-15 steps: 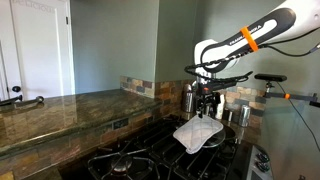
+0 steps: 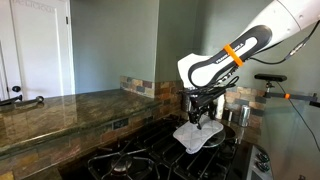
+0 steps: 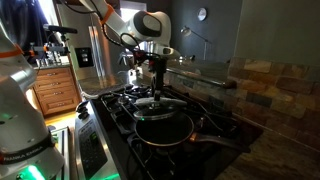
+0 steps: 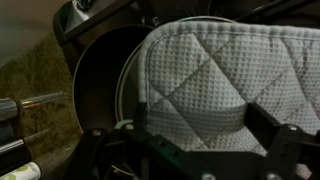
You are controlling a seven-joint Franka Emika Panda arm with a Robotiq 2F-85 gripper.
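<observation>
A pale quilted cloth (image 2: pixel 196 135) lies draped on the stove, partly over a dark pan (image 2: pixel 222 138). In the wrist view the cloth (image 4: pixel 205 80) fills much of the picture, its stitched edge crossing a round pan rim. My gripper is open above the cloth, its dark fingers apart on either side of the lower part. From the side, the gripper (image 2: pixel 199 119) points down close over the cloth; whether it touches cannot be told. In the second exterior view, the gripper (image 3: pixel 156 90) hangs above the cookware at the back of the stove.
A dark frying pan (image 3: pixel 165 130) with a long handle (image 3: pixel 220 142) sits at the front of the stove. No pan stands on the near burners in the first exterior view. The stone counter (image 2: pixel 75 111) beside the stove has a few containers on it.
The arm has shifted left and lower in the first exterior view, bringing the gripper nearer the cloth. The cloth looks unmoved.
</observation>
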